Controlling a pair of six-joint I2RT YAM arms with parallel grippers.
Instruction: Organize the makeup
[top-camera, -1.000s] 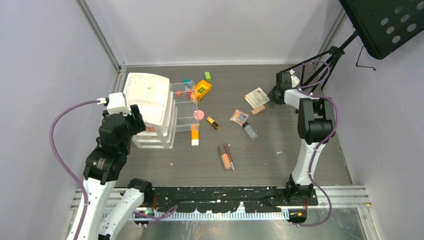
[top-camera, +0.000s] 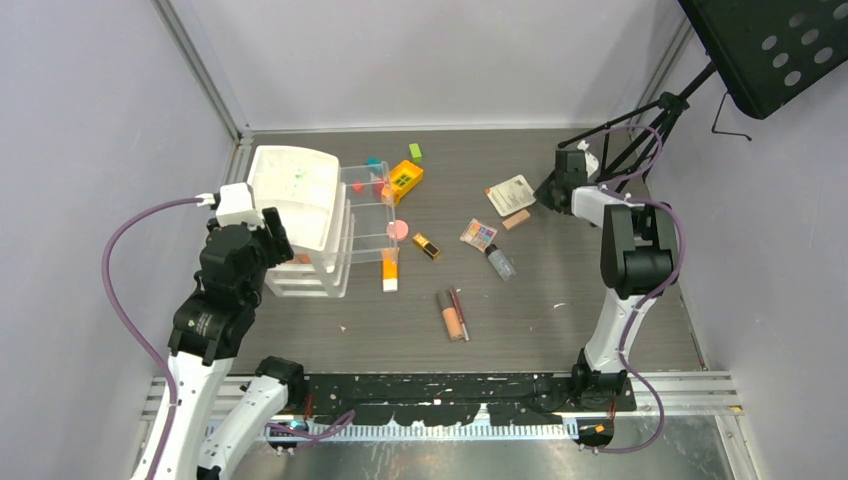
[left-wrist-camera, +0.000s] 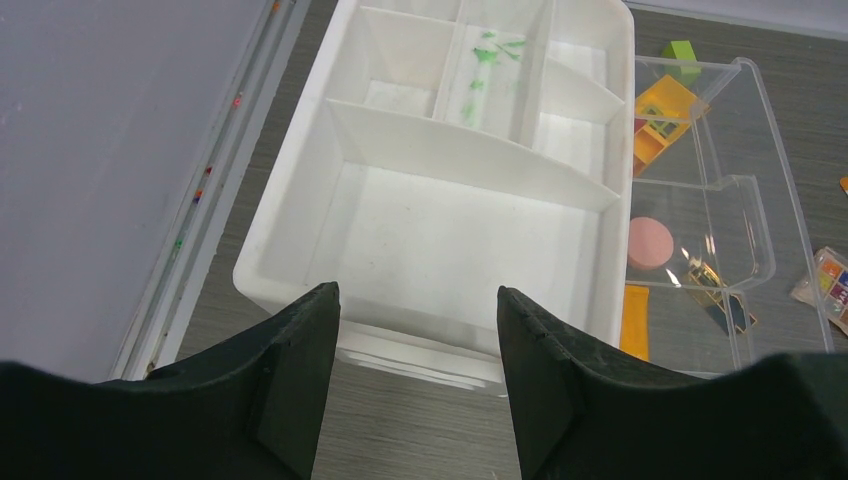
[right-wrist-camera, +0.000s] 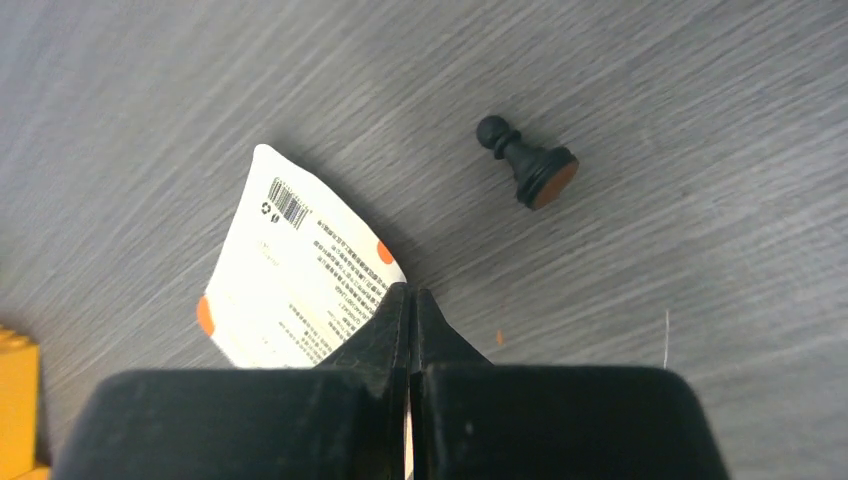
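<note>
A white organizer (top-camera: 290, 190) stands at the left with a clear drawer (left-wrist-camera: 757, 235) pulled out to the right. My left gripper hangs at its near edge, open, fingers apart with nothing between them. My right gripper is shut on the right corner of a printed card (right-wrist-camera: 290, 265), its edge pinched between the fingers. Mid-table lie an eyeshadow palette (top-camera: 479, 234), a clear-bodied bottle (top-camera: 500, 262), a tan block (top-camera: 516, 219), a foundation tube (top-camera: 449, 317), a thin red pencil (top-camera: 460, 315) and a gold-and-black compact (top-camera: 426, 246).
A yellow toy piece (top-camera: 405, 178), a green block (top-camera: 415, 152), a pink disc (top-camera: 398, 230) and an orange tube (top-camera: 390, 270) lie by the drawer. A black pawn (right-wrist-camera: 525, 160) lies beyond the card. The black stand (top-camera: 655, 110) rises behind the right arm.
The card has slid slightly left since a second ago. The left arm has barely moved.
</note>
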